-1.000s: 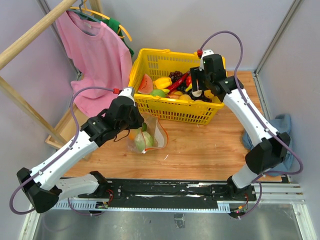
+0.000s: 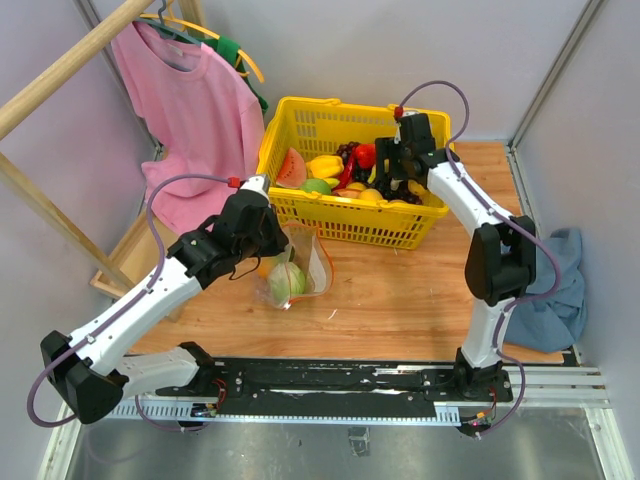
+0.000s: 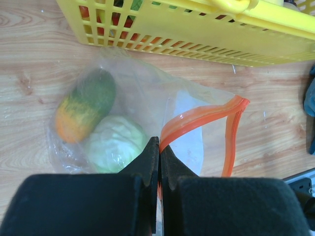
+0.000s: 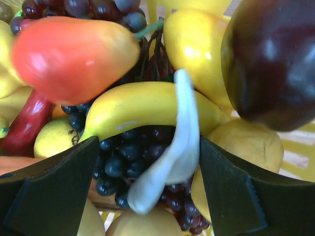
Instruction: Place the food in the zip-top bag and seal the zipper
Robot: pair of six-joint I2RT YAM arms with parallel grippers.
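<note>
The clear zip top bag (image 3: pixel 147 78) with an orange zipper (image 3: pixel 197 115) lies on the wooden table in front of the basket. Inside it rest a green cabbage (image 3: pixel 116 142) and a green-and-orange papaya-like fruit (image 3: pixel 86 104). My left gripper is shut at the bag's orange edge, which runs up to its fingertips; the bag's mouth gapes to the right. My right gripper stands open low over the food in the yellow basket. A white mushroom-like piece (image 4: pixel 179 142) shows between its fingers, above dark grapes (image 4: pixel 120 157) and a banana (image 4: pixel 142 108).
The yellow basket (image 2: pixel 330 215) holds more food, including a red pepper-like fruit (image 4: pixel 74 51) and an eggplant (image 4: pixel 275 59). A pink shirt (image 2: pixel 195 110) hangs at the left. Blue cloth (image 2: pixel 555 295) lies at the right. The table's middle right is bare.
My right arm has come down lower into the basket, its elbow shifting left; a red fruit now shows beside that gripper. The left arm and bag have hardly moved.
</note>
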